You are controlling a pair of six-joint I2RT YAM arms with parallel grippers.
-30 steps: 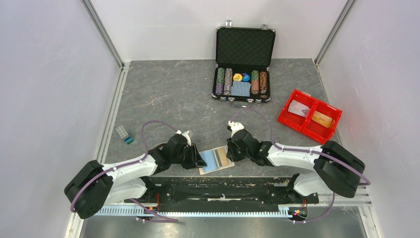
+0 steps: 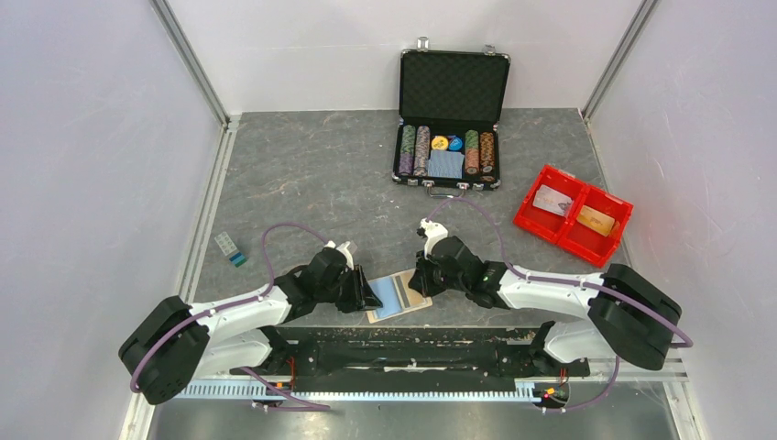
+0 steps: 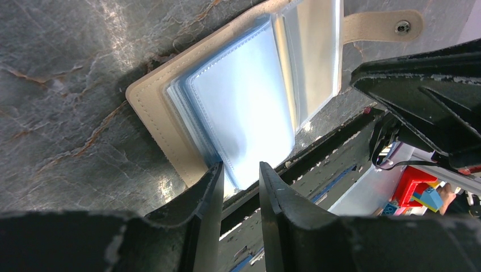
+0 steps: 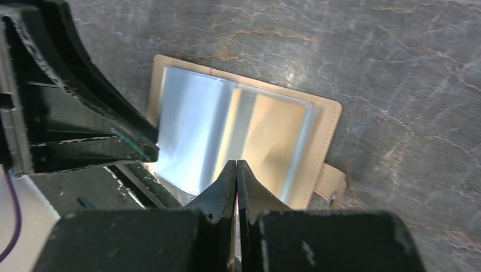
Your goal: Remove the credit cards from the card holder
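The beige card holder (image 2: 410,310) lies spread open on the table between the two arms. Its light-blue sleeve pages (image 3: 244,102) fan to the left side, and a clear sleeve page (image 4: 275,136) lies over the beige right cover. My left gripper is at the blue side with its fingers apart, the corner of the blue pages showing in the gap. In the right wrist view my right gripper is shut, its tips meeting over the clear page with nothing between them; that page lies outside the fingers. No credit card shows clearly inside the sleeves.
A red two-part tray (image 2: 527,218) holding flat cards stands at the right. At the back is an open black chip case (image 2: 454,87). A small grey-and-blue block (image 2: 229,247) lies far left. The middle of the table is otherwise clear.
The right gripper has moved left over the clear page. Its fingers closed over the beige right cover without catching the clear sleeve page. The holder shifted slightly leftward earlier. The left gripper has stayed still.
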